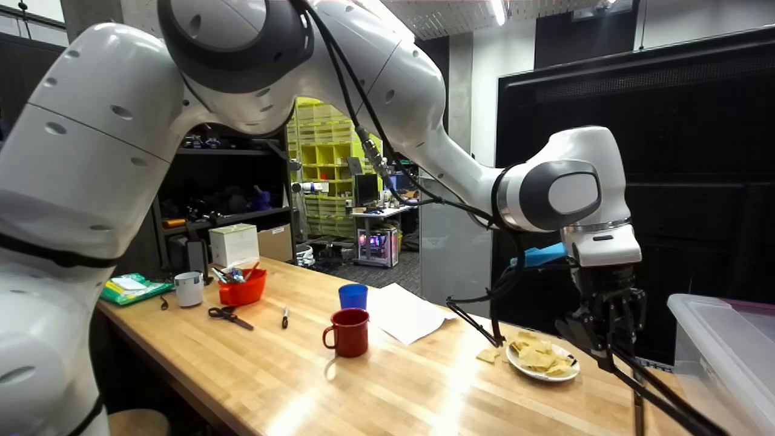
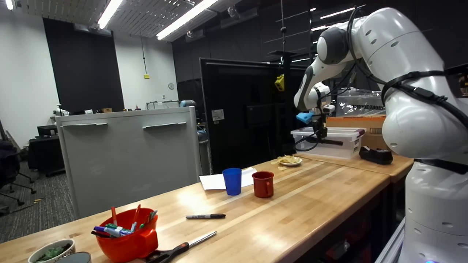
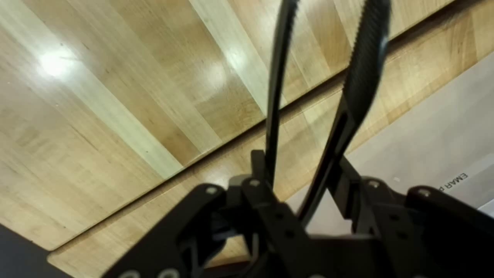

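My gripper (image 1: 601, 341) hangs over the far right end of the wooden table, beside the plate (image 1: 513, 356) of yellow chips (image 1: 537, 357). It stands open. Long black tongs (image 3: 363, 69) run between its fingers in the wrist view, their two arms spread slightly apart; how firmly they sit there cannot be seen. In the first exterior view the tongs (image 1: 679, 407) slant down to the lower right, clear of the plate. A red mug (image 1: 350, 333) and a blue cup (image 1: 353, 295) stand mid-table, with white paper (image 1: 407, 316) behind them.
A clear plastic bin (image 2: 329, 142) stands at the table's far end, near a black tape dispenser (image 2: 376, 155). Scissors (image 2: 175, 250), a marker (image 2: 205, 216) and a red pen container (image 2: 131, 241) occupy the other end. A seam (image 3: 222, 150) crosses the tabletop beneath my gripper. The front middle is clear.
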